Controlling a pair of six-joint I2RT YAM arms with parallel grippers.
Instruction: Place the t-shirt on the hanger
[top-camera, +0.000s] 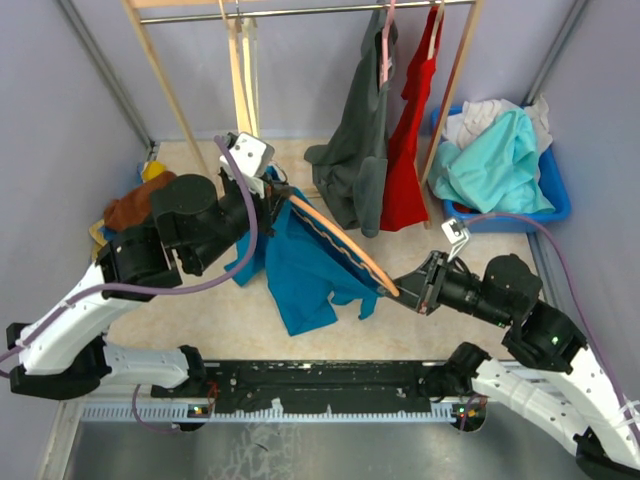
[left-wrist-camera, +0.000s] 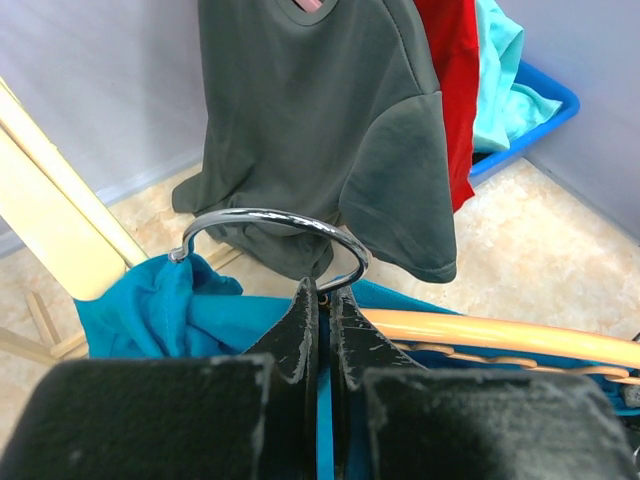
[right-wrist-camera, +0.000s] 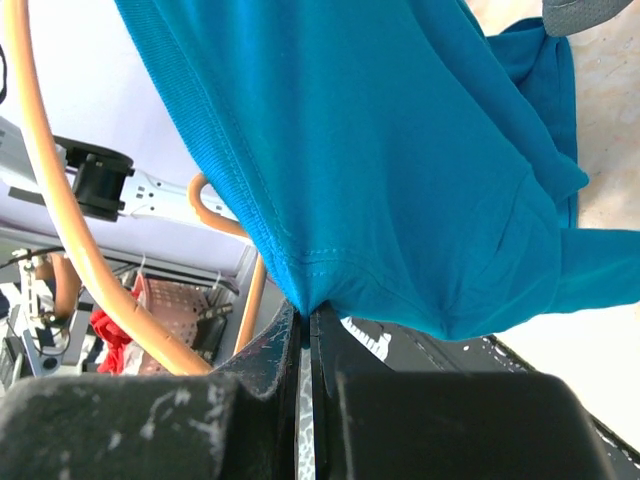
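The wooden hanger (top-camera: 342, 238) slants down to the right above the floor. In the left wrist view, my left gripper is shut on it at the base of its metal hook (left-wrist-camera: 270, 215). The blue t-shirt (top-camera: 300, 295) covers the hanger's left arm and hangs down. The hanger's right arm (left-wrist-camera: 470, 330) lies bare, outside the cloth. My right gripper is shut on a pinch of the shirt's ribbed edge (right-wrist-camera: 235, 175), close to that arm's end. In the right wrist view, the bare hanger arm (right-wrist-camera: 90, 255) runs left of the shirt.
A grey garment (top-camera: 350, 150) and a red one (top-camera: 410, 130) hang from the rack rail (top-camera: 300, 12), close behind the hanger. Empty hangers (top-camera: 243, 80) hang left of them. A blue basket (top-camera: 560, 195) of clothes stands at right. Floor below is partly clear.
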